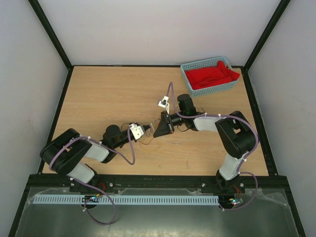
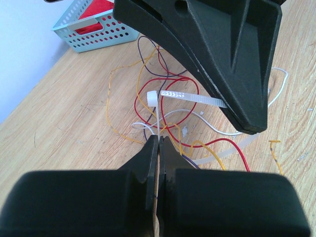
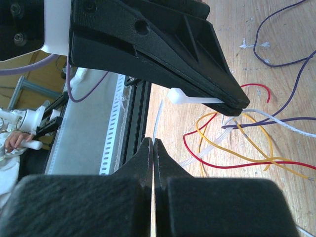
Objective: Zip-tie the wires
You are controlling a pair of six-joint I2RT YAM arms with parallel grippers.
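Both grippers meet low over the tangle of wires at the middle of the table. My left gripper is shut on a thin white zip tie, whose square head (image 2: 152, 98) stands up just beyond its tips. My right gripper is also shut on a thin white tie, whose strap's end (image 2: 185, 96) points toward that head in the left wrist view, close beside it. Red (image 2: 241, 155), yellow (image 3: 291, 170), purple and white wires lie loose on the wood below.
A blue basket (image 1: 202, 91) with red cloth sits at the back right. The back left and front of the table (image 1: 98, 89) are bare. A metal rail (image 1: 128, 199) runs along the front.
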